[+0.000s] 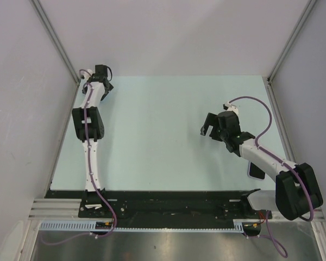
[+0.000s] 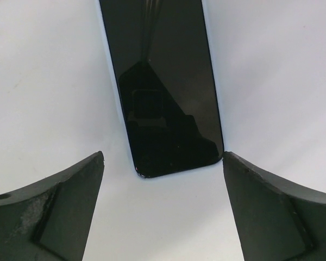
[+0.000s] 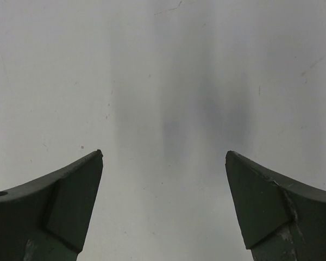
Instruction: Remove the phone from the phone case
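A black-faced phone (image 2: pixel 168 103) lies flat on the table in the left wrist view, running out of the top of the picture. A thin pale blue edge shows along its long sides, likely the case (image 2: pixel 116 97). My left gripper is open, its fingers (image 2: pixel 70 209) on either side of the phone's near end and not closed on it. In the top view that arm reaches to the far left corner, hiding most of the phone. Over bare table, my right gripper stands open with nothing between its fingers.
A small black rectangle with a pale border (image 1: pixel 256 171) lies at the near right, beside the right arm. The left side wall (image 1: pixel 27 81) stands close to the left gripper. The middle of the white table (image 1: pixel 152 130) is clear.
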